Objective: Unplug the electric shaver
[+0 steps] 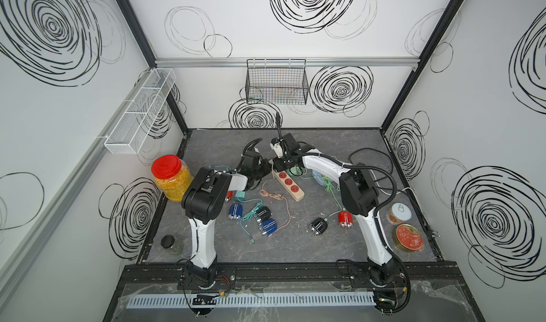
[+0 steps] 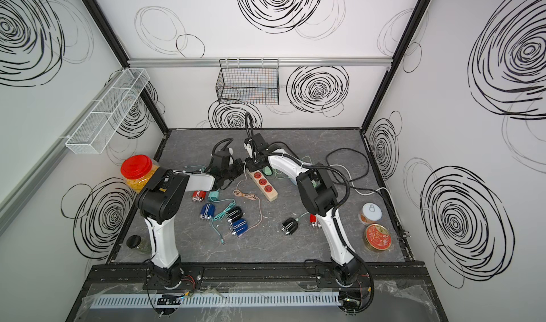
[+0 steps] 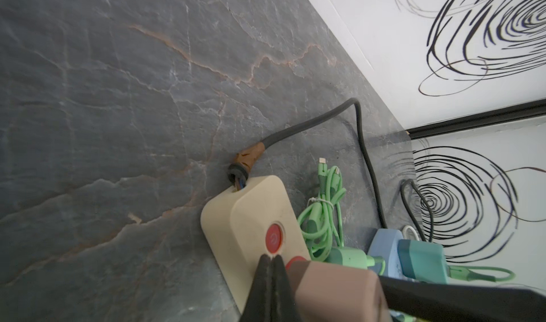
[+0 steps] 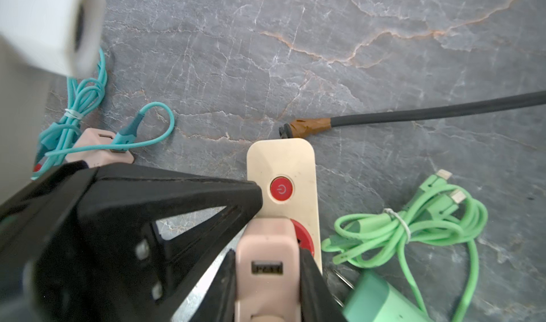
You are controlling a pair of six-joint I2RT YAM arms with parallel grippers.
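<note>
A cream power strip [image 1: 293, 188] with red sockets lies mid-table, seen close in the left wrist view [image 3: 227, 225] and right wrist view [image 4: 281, 157]. My right gripper is shut on a pink charger [image 4: 267, 236] at the strip's socket end by the power button. My left gripper is shut beside the strip, nothing seen between its fingers. Shavers lie in front: blue [image 1: 235, 211], black [image 1: 318, 225], red [image 1: 345, 219], several with cables.
A green cable bundle [image 4: 409, 225] lies right of the strip. A large yellow jar [image 1: 171, 177] stands left, tins [image 1: 408, 236] at the front right, a small jar [image 1: 168, 242] at the front left.
</note>
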